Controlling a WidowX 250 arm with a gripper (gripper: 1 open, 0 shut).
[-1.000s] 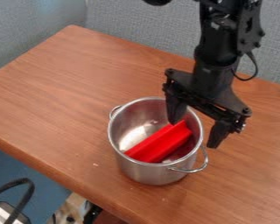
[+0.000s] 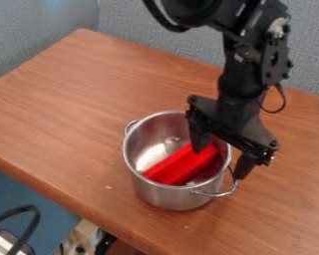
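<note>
A steel pot point(image 2: 159, 194) with side handles stands near the table's front-left edge. Inside it lies a red elongated object point(image 2: 178, 163), tilted diagonally along the bottom. My black gripper point(image 2: 221, 149) hangs over the pot's right side, open, one finger reaching down into the pot at its back right and the other outside the rim on the right. Nothing shows held between the fingers.
The wooden table point(image 2: 69, 110) is clear to the left and behind the pot, and to the right. A blue floor with cables lies beyond the front-left edge. Grey walls stand behind.
My gripper has lowered slightly toward the pot, and the arm above it has bent lower. The pot and red object look unmoved.
</note>
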